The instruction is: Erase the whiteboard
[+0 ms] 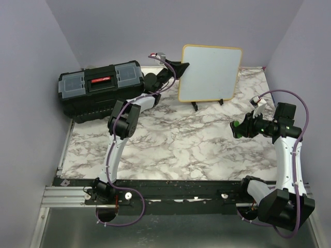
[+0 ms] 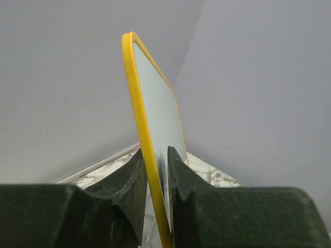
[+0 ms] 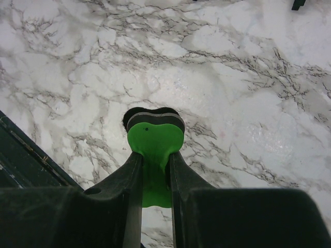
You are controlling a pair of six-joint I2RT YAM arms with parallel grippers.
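Note:
The whiteboard (image 1: 212, 72), white with a yellow rim, stands upright at the back of the table. No marks show on its face from above. My left gripper (image 1: 184, 68) is shut on its left edge; in the left wrist view the fingers (image 2: 137, 173) lie on both sides of the yellow rim (image 2: 139, 111). Over the table's right side, my right gripper (image 1: 247, 126) is shut on a green eraser (image 3: 155, 137) with a dark grey pad. The eraser (image 1: 236, 129) is well apart from the board.
A black toolbox (image 1: 90, 106) with grey lids fills the back left, close beside my left forearm. Two black feet (image 1: 195, 106) support the board from below. The marble tabletop (image 1: 181, 147) is clear in the middle and front. Grey walls enclose the sides and back.

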